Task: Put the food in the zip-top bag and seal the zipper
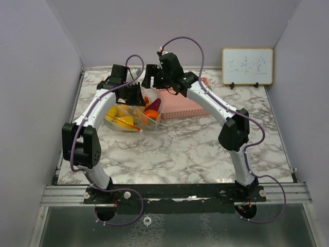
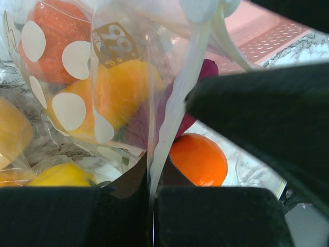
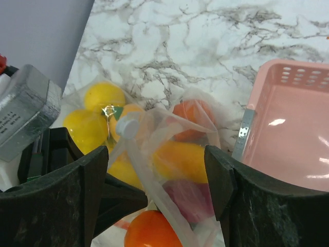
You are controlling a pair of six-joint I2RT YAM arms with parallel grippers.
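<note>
The clear zip top bag [image 3: 200, 135] stands with its mouth upward. Inside it are an orange-red round food [image 2: 54, 38], a yellow one [image 2: 123, 90], a purple one [image 1: 153, 105] and an orange round one [image 1: 150, 116]. My left gripper is shut on the bag's edge, its thin film running up between the pads. A white zipper slider [image 3: 128, 126] sits on the pale zipper strip [image 3: 154, 188]. Over the bag's far side, my right gripper stands part open, its fingers on either side of the zipper strip without visibly gripping it.
Another clear bag with yellow food [image 1: 123, 121] and a red-orange strip lies just left, beneath the left arm. A pink basket [image 1: 180, 105], empty where visible, stands to the right. The marble table [image 1: 205, 154] is clear in front.
</note>
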